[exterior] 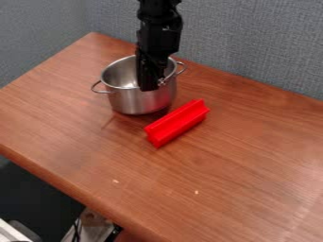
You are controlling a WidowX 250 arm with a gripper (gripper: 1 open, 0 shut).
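Observation:
A steel pot (127, 98) with two side handles stands on the wooden table (214, 189). My black gripper (149, 83) comes down from above, its lower part at the right inner side of the pot; whether anything is between its fingers cannot be seen. A red ridged bar (177, 122) lies diagonally on the table, just right of and in front of the pot.
Grey padded walls (252, 52) stand behind the table. The right and front parts of the table are clear. Beyond the left front edge is a dark gap with some cables and hardware at the bottom.

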